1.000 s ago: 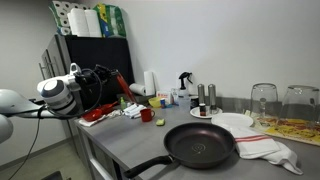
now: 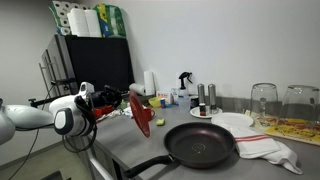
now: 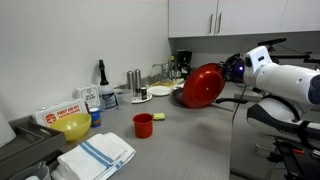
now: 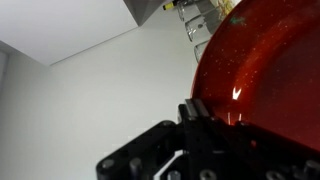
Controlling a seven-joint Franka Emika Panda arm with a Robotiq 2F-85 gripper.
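My gripper (image 2: 125,93) is shut on the thin rim of a red round plate or lid (image 2: 141,115), which hangs tilted above the table at the left in exterior view 1. Its broad face (image 3: 203,87) shows in exterior view 2, with my gripper at its right edge. In the wrist view the red disc (image 4: 275,85) fills the right side, and the fingertips (image 4: 193,108) meet its edge. A dark frying pan (image 2: 198,144) rests on the table to the right of the disc, with its handle pointing left.
A red mug (image 3: 143,125) and yellow bowl (image 3: 74,126) stand on the table. A white plate (image 2: 232,120), striped towel (image 2: 268,148) and two glass jars (image 2: 264,97) lie beyond or beside the pan. Bare tabletop lies in front of the mug.
My gripper has come down and toward the right with the red disc. The disc was nearly edge-on in exterior view 1 and now shows more of its face, covering the red mug's place.
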